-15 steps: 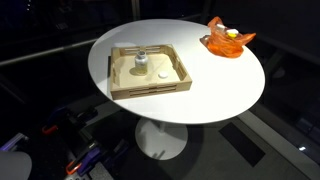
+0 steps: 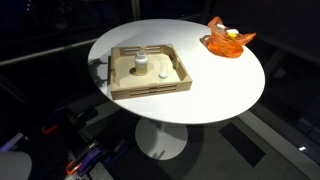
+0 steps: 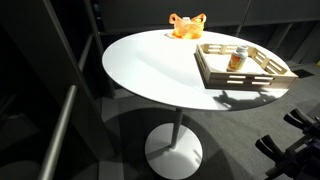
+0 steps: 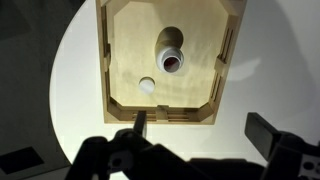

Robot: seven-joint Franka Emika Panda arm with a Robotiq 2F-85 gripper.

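A small bottle [image 4: 170,62] with a white neck stands upright in a shallow wooden tray [image 4: 110,50]. In the wrist view its mouth is uncovered and looks dark inside. Apart from it, a round white piece like a cap [image 4: 147,85] lies on the tray floor, nearer the tray's lower side. My gripper is open with nothing between its fingers, just outside the tray's lower edge in that view. From exterior view 2, the gripper [image 3: 284,138] appears off the table's edge, at the lower right.
The tray rests on a round white table [image 2: 220,85]. An orange bag [image 2: 226,42] with items in it sits across the table, well clear of the tray. Bare tabletop [image 3: 150,65] lies between them. The tray's slatted walls surround the bottle and white piece.
A dark shadow now falls on the table's left edge beside the tray, fainter or absent one second ago. The bottle, white piece, tray and bag show no clear movement.
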